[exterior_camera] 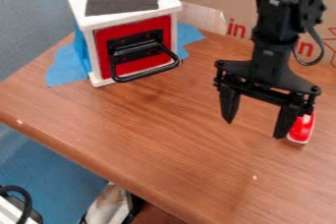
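My black gripper (257,113) stands open above the wooden table (144,149), its two fingers apart with nothing seen between them. Behind its right finger, at the right side of the table, lies a red and white object (301,130), partly hidden by the gripper.
A small white and red toy oven (147,33) with a black handle stands at the back left with blue tape around its base. A cardboard box (231,2) is behind the arm. The middle and front of the table are clear.
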